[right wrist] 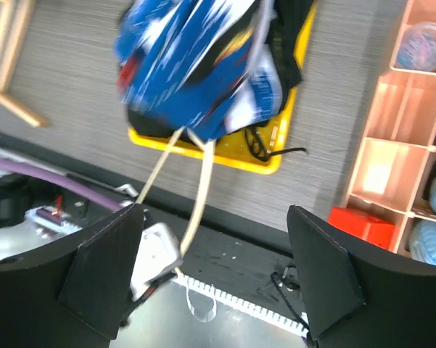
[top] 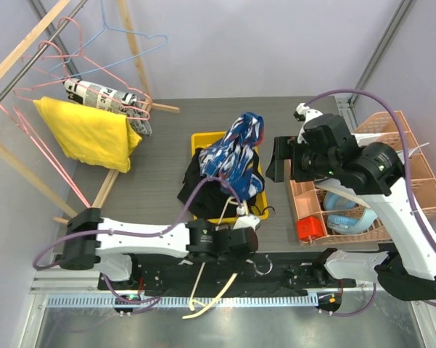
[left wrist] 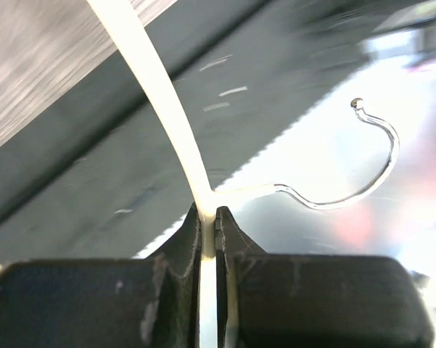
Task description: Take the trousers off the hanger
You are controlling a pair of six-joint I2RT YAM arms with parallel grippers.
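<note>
A cream hanger (left wrist: 149, 72) with a metal hook is held by my left gripper, shut on it, at the front edge below the yellow bin. Blue patterned trousers (top: 234, 152) lie heaped with dark cloth on that bin (right wrist: 268, 163). My right gripper (top: 281, 159) hangs open above the right side of the bin, nothing seen between its fingers; in the right wrist view it is above the cloth and hanger.
A rack with pink and blue hangers, a yellow cloth (top: 87, 130) and a printed cloth stands at left. An orange compartment basket (top: 421, 188) and red box (top: 310, 229) are at right. Grey floor lies between.
</note>
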